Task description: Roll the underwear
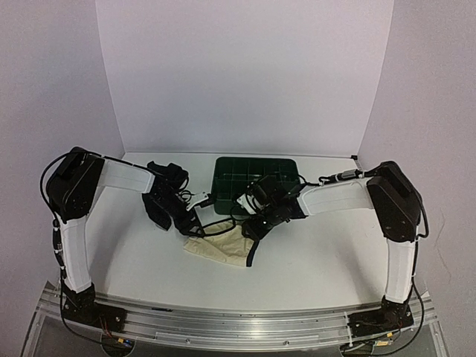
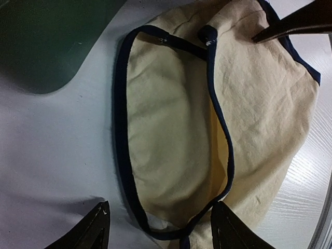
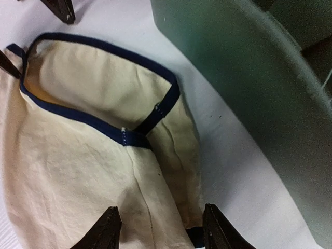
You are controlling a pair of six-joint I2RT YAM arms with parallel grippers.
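Note:
Cream underwear with navy trim point(image 1: 219, 249) lies loosely folded on the white table, its waistband showing in both wrist views point(image 2: 264, 129) point(image 3: 72, 171). My left gripper point(image 1: 195, 232) is at the garment's left end; in its wrist view its fingertips point(image 2: 96, 223) stand apart at the trimmed edge. My right gripper point(image 1: 250, 227) is low over the garment's right part; in its wrist view the fingertips point(image 3: 210, 223) stand apart, either side of a cream fold.
A dark green compartment box point(image 1: 254, 165) stands just behind the underwear, close to my right gripper. The front of the table point(image 1: 327, 268) is clear.

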